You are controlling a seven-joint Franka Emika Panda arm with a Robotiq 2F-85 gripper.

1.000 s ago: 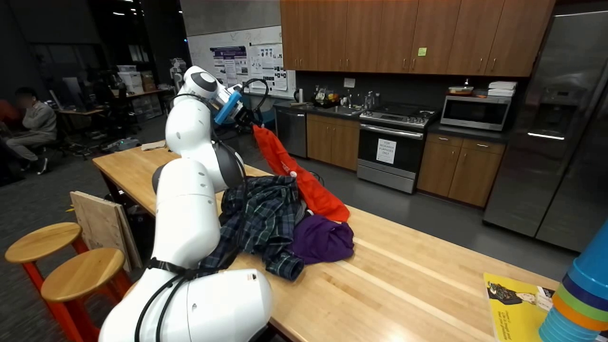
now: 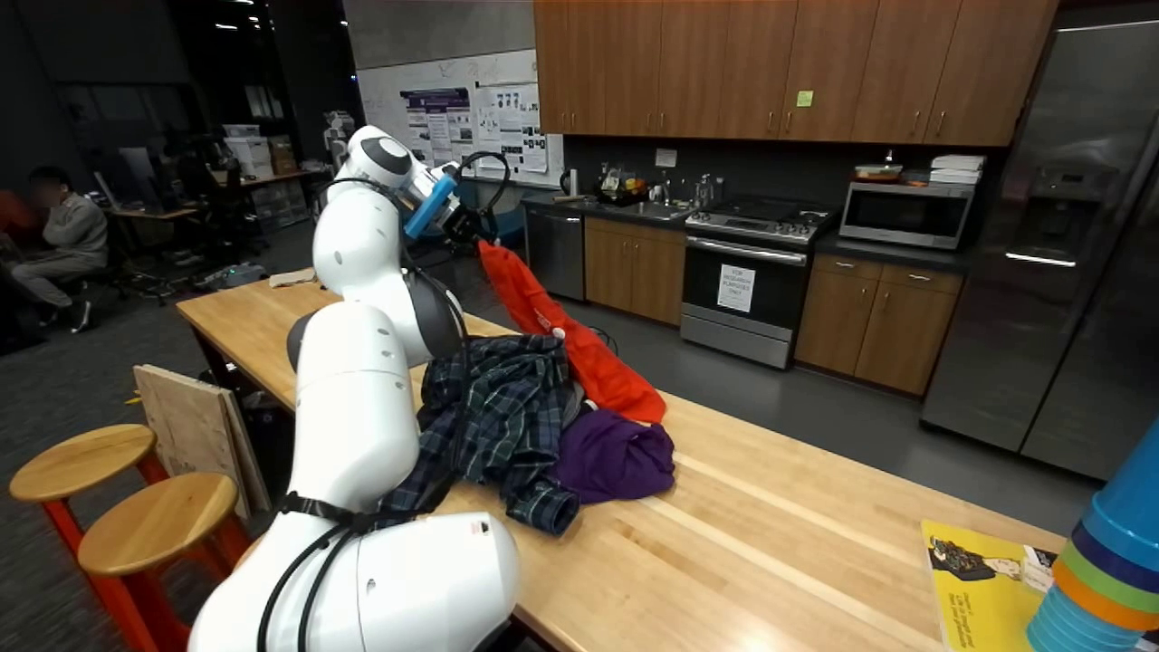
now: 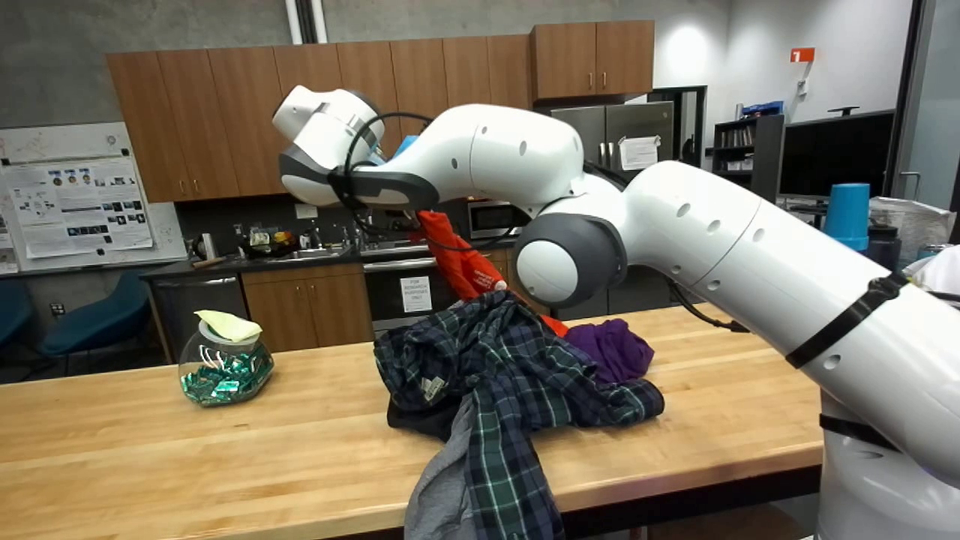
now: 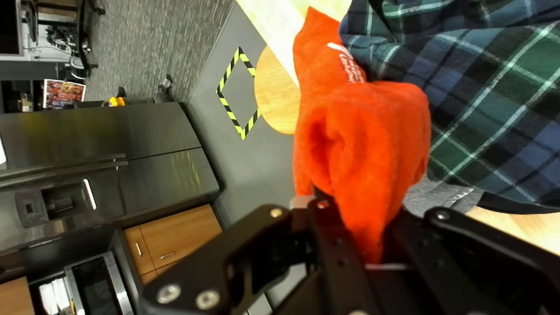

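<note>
A red cloth garment (image 2: 554, 321) is stretched up from the table, its lower end resting beside the clothes pile. At its top end my gripper is shut on it, and the wrist view shows the fabric bunched between the fingers. The dark green and blue plaid shirt (image 3: 540, 378) lies heaped on the table, with a sleeve and some grey cloth (image 3: 443, 481) hanging over the front edge. A crumpled purple garment (image 2: 614, 456) lies against the pile. In exterior view 2 the arm hides the gripper itself.
A glass bowl (image 3: 225, 364) of green-wrapped items stands on the table, left of the pile in exterior view 2. A yellow book (image 2: 983, 581) and stacked coloured cups (image 2: 1103, 565) are at the opposite end. Bare tabletop (image 2: 782, 532) lies between the purple garment and the book.
The gripper and the top of the red garment have shifted very slightly left in exterior view 1. The pile and the purple garment look unchanged.
</note>
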